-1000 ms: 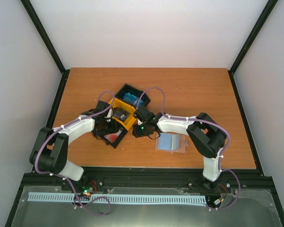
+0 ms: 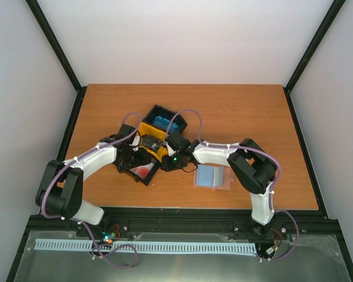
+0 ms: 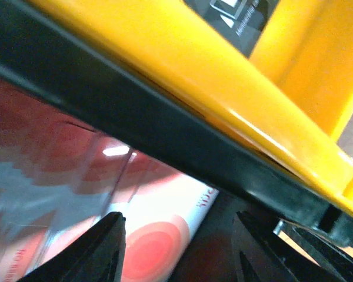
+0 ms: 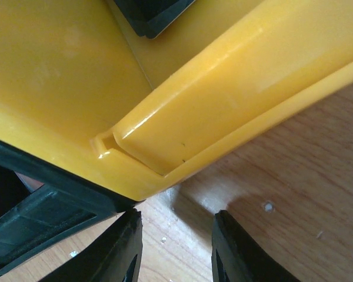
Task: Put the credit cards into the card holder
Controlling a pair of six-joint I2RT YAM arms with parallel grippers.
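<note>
Red and white cards (image 3: 153, 244) lie in the lower black bin, with my left gripper low over them. Its fingers stand apart, and a red and white card shows between them. My right gripper is at the front corner of the yellow bin, also with parted fingers and only bare table showing in the gap. To the right, under the right arm in the top view, lies a flat clear-and-light-blue sleeve (image 2: 209, 175), apparently the card holder; the arm covers its upper edge.
The yellow bin (image 4: 223, 111) adjoins the lower black bin (image 3: 129, 111) and holds dark items. Behind it is another black bin (image 2: 179, 120) with blue things inside. The right side of the wooden table (image 2: 270, 123) is otherwise clear.
Over the last second my right gripper has shifted slightly left, closer to the yellow bin. My left gripper and the lower black bin have moved slightly right. The sleeve has stayed put.
</note>
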